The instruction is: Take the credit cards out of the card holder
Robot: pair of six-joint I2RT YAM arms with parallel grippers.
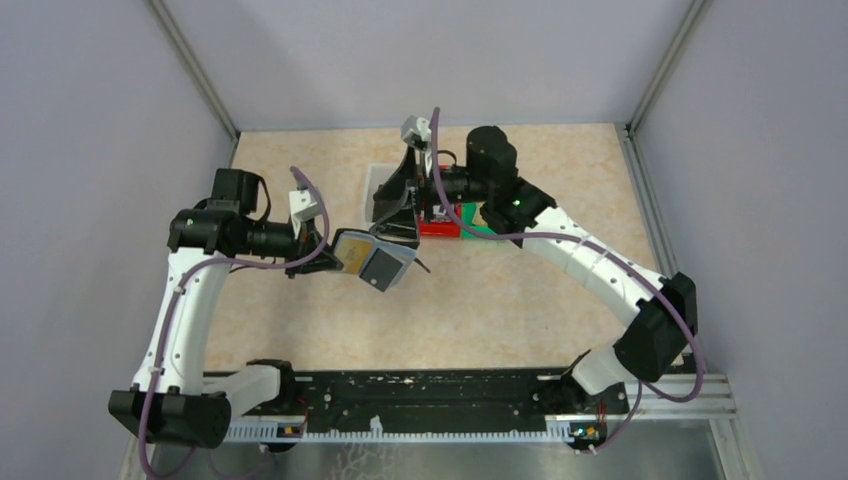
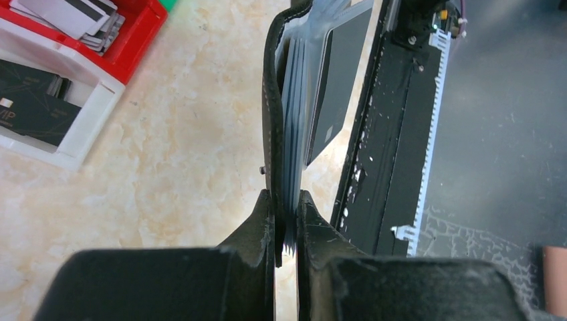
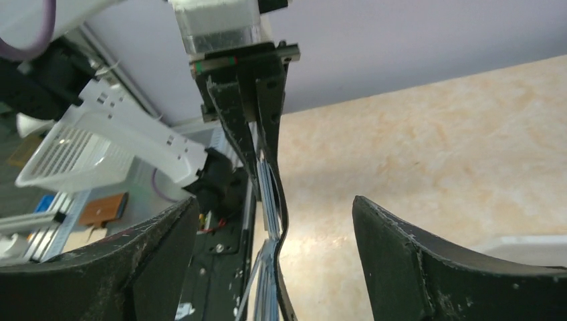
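Observation:
My left gripper (image 1: 318, 258) is shut on the edge of the black card holder (image 2: 273, 114), which hangs open above the table, showing a gold card (image 1: 352, 252) and a dark grey card (image 1: 381, 268) in clear sleeves. In the left wrist view its sleeves are seen edge-on. My right gripper has its fingers parted on either side of the holder's far end, with the holder's sleeves and dark cover between them and no clear contact.
At the back stand a white container (image 2: 93, 110) with black cards, a red container (image 2: 134, 60) with pale cards and a green container (image 1: 485, 230). The front middle of the table (image 1: 480, 310) is clear.

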